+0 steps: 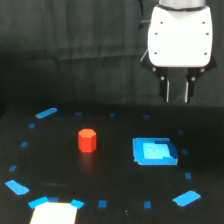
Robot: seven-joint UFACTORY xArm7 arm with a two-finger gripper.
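High at the right, my gripper (177, 98) hangs from its white wrist, its two thin fingers pointing down. A dark gap shows between them, so the fingers are open and hold nothing. Well below, a blue square piece (155, 151) lies on the dark surface, with a lighter blue patch inside its outline; whether it is a tray or flat cannot be told. Left of that sits a small red-orange block (87, 140) with a hexagonal outline. The gripper is apart from both.
Light blue strips (17, 187) and several small blue squares mark the dark table. A pale cream object (53, 213), edged with blue, is cut off by the bottom border. Dark curtain-like cloth (70, 55) fills the back. Between block and blue piece the table is mostly clear.
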